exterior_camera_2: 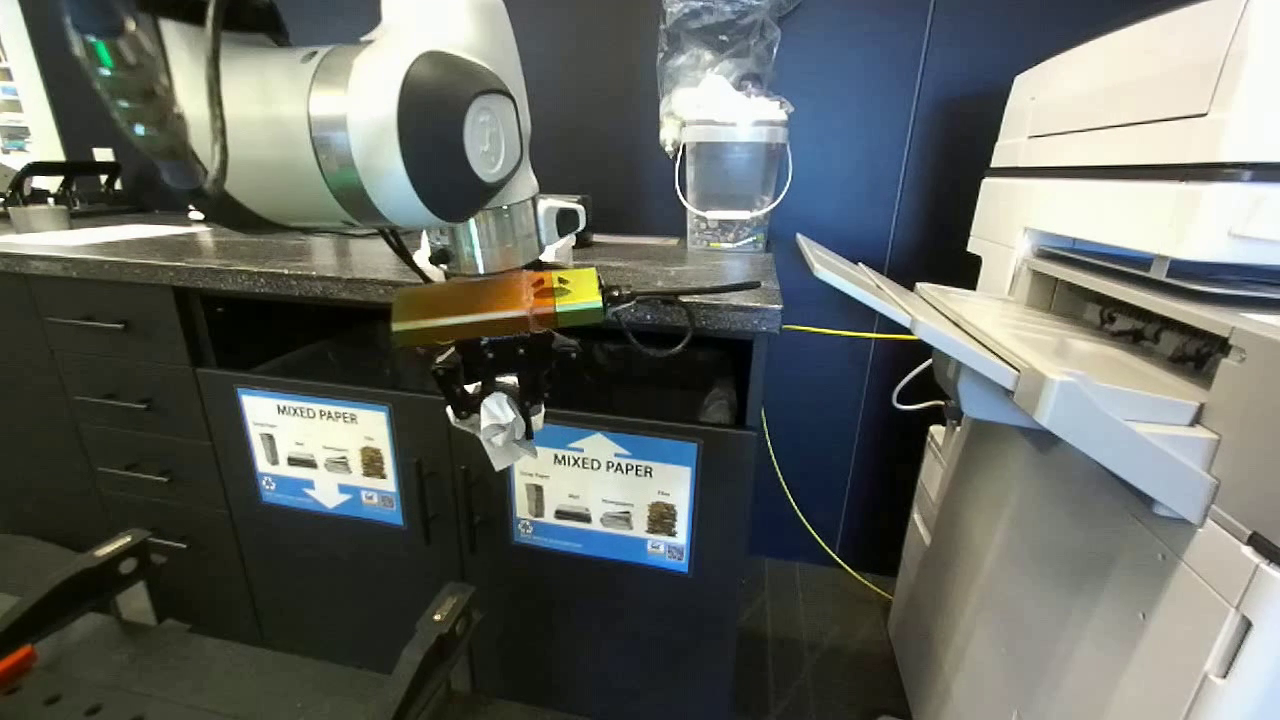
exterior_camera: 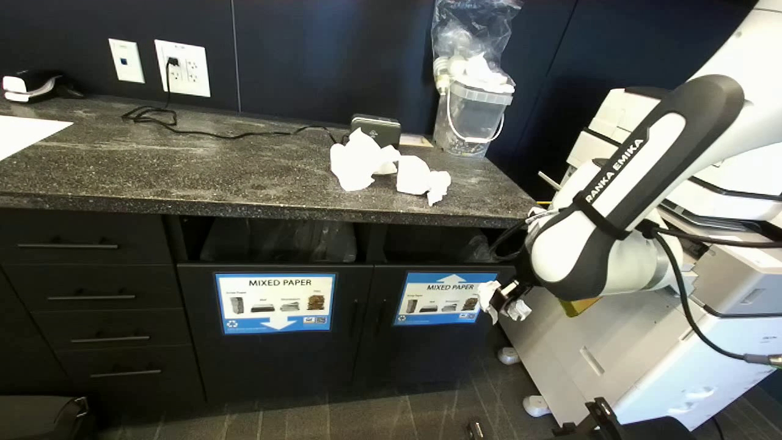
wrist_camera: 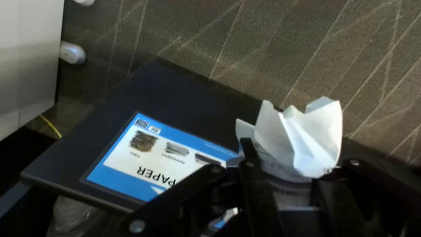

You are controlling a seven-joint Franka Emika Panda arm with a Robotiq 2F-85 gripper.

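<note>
My gripper [exterior_camera_2: 513, 420] is shut on a crumpled white paper [wrist_camera: 302, 138], which sticks out past the fingertips in the wrist view. In exterior view 1 the gripper [exterior_camera: 507, 297] hangs below counter height, at the right edge of the right "MIXED PAPER" sign [exterior_camera: 443, 299]. Exterior view 2 has the held paper [exterior_camera_2: 506, 434] in front of the cabinet, beside that sign's upper left corner. More crumpled white paper [exterior_camera: 357, 162] lies on the counter, with another piece [exterior_camera: 420, 179] close to its right.
Above each sign is an open slot; a plastic liner shows in the left slot [exterior_camera: 286, 241]. A clear bucket [exterior_camera: 469, 117] stands at the counter's back right. The printer [exterior_camera: 586, 352] stands close on the right. Counter space on the left is mostly clear.
</note>
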